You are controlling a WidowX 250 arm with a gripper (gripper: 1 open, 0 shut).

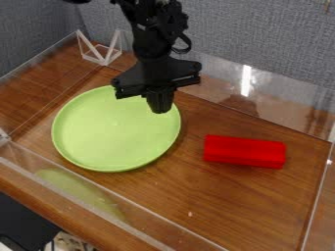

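My black gripper (pixel 160 98) hangs over the back right part of a round green plate (pixel 105 137), its fingers close together with no object visible between them. A red block (pixel 244 151), long and lying flat, rests on the wooden table to the right of the plate.
A white wire frame (pixel 102 51) stands at the back left of the table. Clear panels edge the table at back, front left and right, with a grey wall behind. The front right of the table is bare.
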